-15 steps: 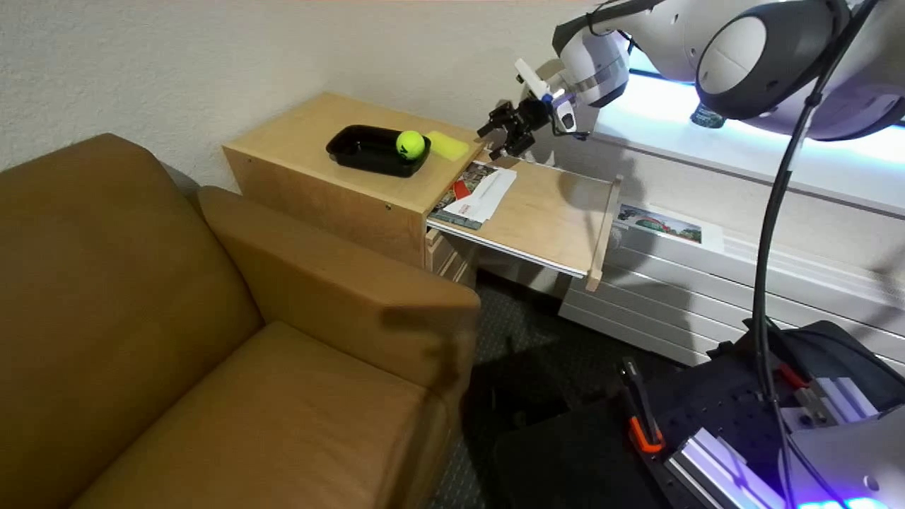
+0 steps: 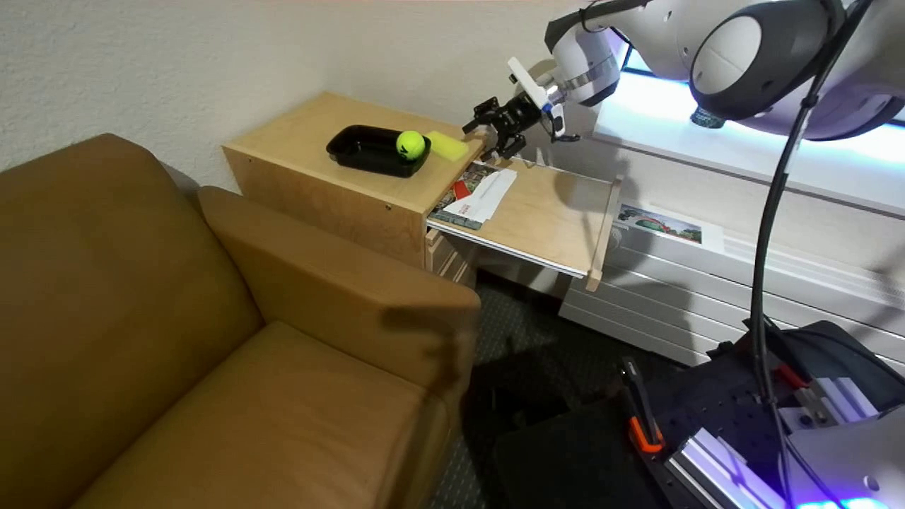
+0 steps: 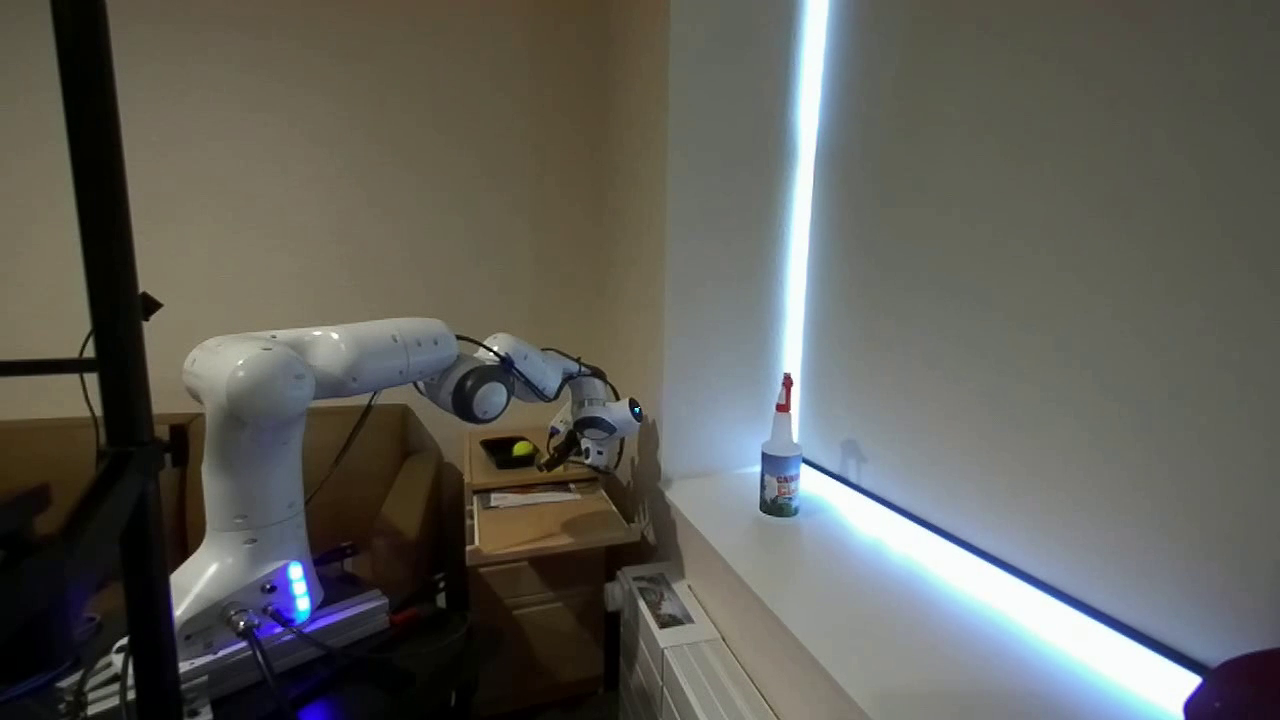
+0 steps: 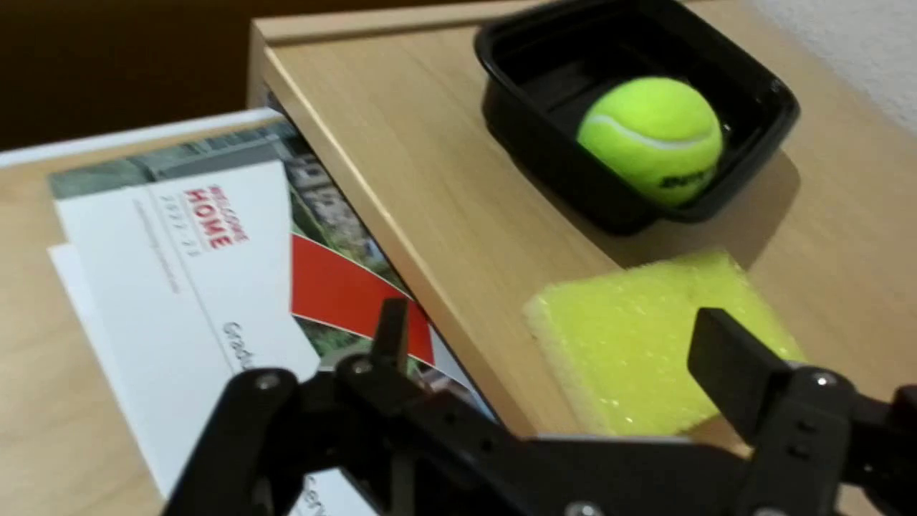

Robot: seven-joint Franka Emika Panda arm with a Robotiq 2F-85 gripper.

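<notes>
My gripper stands open, its two black fingers wide apart with nothing between them. In the wrist view a yellow sponge point(image 4: 653, 344) lies flat on the cabinet top point(image 4: 430, 146), beyond the fingertips and partly covered by the right-hand finger point(image 4: 731, 365). Behind it is a black tray point(image 4: 550, 159) with a yellow-green tennis ball point(image 4: 658, 137) in its near end. Exterior view 1 has the gripper point(image 2: 477, 138) just to the right of the sponge point(image 2: 447, 145), over the cabinet's edge by the pulled-out drawer point(image 2: 551, 208).
White papers point(image 2: 483, 196) and a printed sheet lie in the drawer's inner end; its outer part is bare. A brown sofa point(image 2: 339, 246) stands beside the cabinet. On the windowsill is a spray bottle point(image 3: 780, 468). A radiator point(image 2: 662, 271) runs below the window.
The gripper has moved a little to the left in exterior view 1, closer to the sponge and cabinet top. Sponge, tray, ball and drawer have stayed in place.
</notes>
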